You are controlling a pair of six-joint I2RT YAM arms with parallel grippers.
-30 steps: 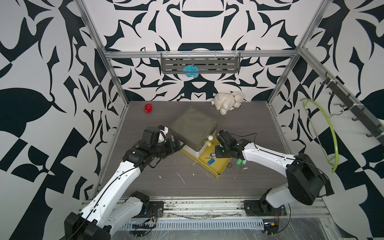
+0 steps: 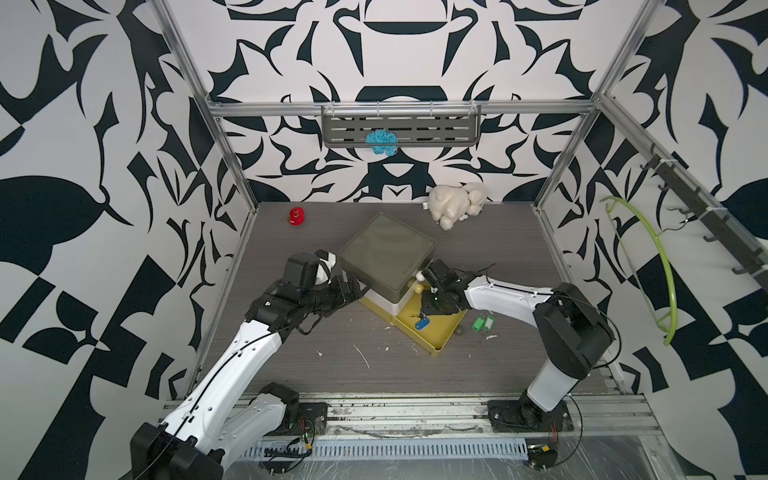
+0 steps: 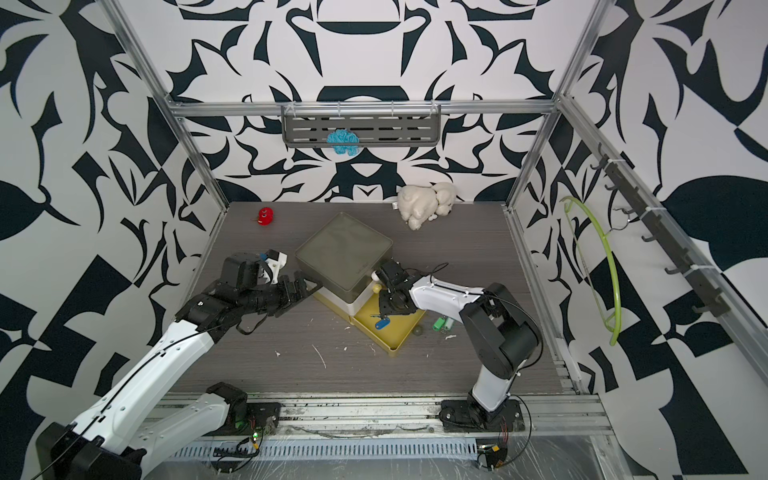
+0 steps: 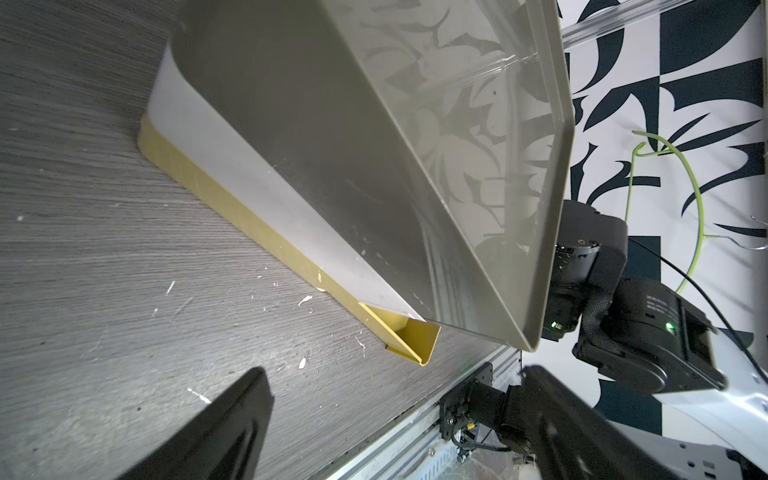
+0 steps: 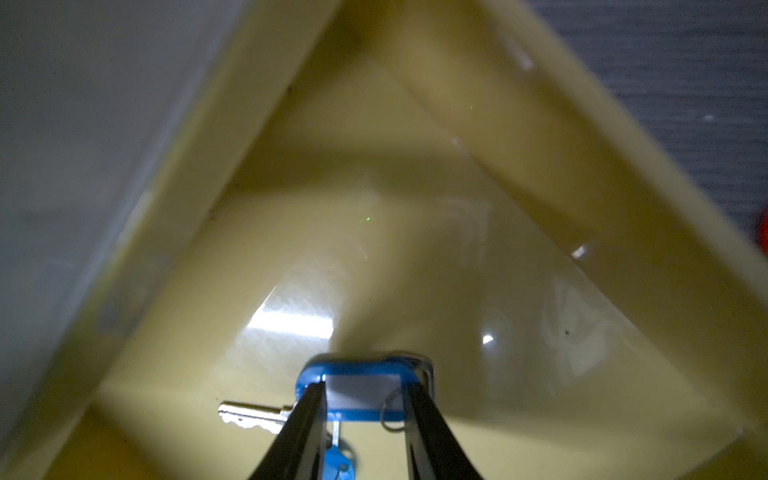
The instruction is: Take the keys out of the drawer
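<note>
The yellow drawer (image 2: pixel 438 344) is pulled out from under the grey-topped box (image 2: pixel 388 254). In the right wrist view, the keys (image 5: pixel 352 369) lie on the drawer floor: a blue-framed tag with a ring, a silver key (image 5: pixel 249 415) to the left and a blue-headed piece (image 5: pixel 337 465) below. My right gripper is open, its fingertips on either side of the tag in this view; contact cannot be made out. From above, that arm covers part of the keys. My left gripper (image 2: pixel 353 289) stands open beside the box's left corner, nothing between its blurred fingers.
Two round knobs show at the box's drawer side, the yellow one (image 2: pixel 418 288) near my right gripper. Green items (image 2: pixel 483 323) lie right of the drawer. A red object (image 2: pixel 297 216) and a white plush (image 2: pixel 454 204) sit at the back. The front table is mostly clear.
My right gripper has moved left over the drawer and now covers more of the keys. The left arm and the box look unmoved.
</note>
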